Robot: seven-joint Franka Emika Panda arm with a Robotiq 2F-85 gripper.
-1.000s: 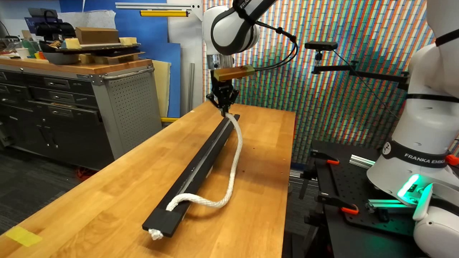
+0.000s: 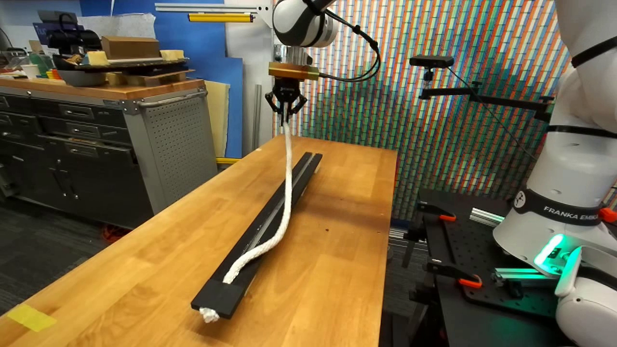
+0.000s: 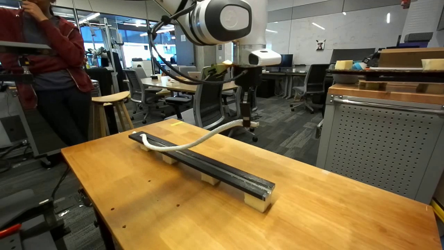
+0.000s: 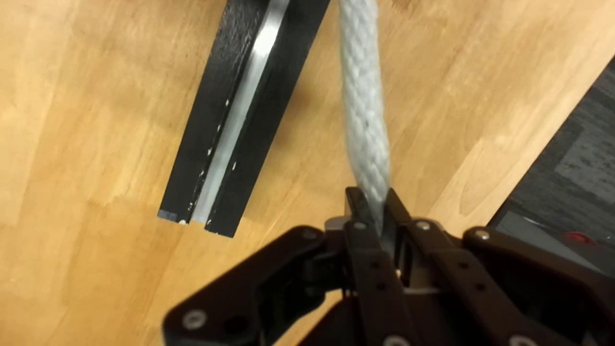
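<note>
A white braided rope [image 2: 288, 185] runs from the near end of a long black grooved rail [image 2: 231, 260] up to my gripper [image 2: 286, 115]. In the wrist view my gripper is shut on the rope [image 4: 363, 86], its fingers pressing from both sides. The rail [image 4: 196, 138] lies to the left there, its pale groove empty at the end in sight. In exterior view 2 the rope [image 3: 195, 141] sags in a curve above the rail [image 3: 224, 175], and a short tip sticks out past my gripper [image 3: 246, 123]. The rope's other end emerges at the rail's near end.
Pale blocks [image 3: 210, 178] hold the rail up off the wooden table [image 2: 341, 277]. Bare table lies on both sides of it. My own arm's base [image 2: 555, 196] stands at the right, and a workbench [image 2: 167, 127] is at the left.
My gripper has risen and shifted a little left, still holding the rope. The wide bow of rope over the table at the rail's right has been drawn straighter and up.
</note>
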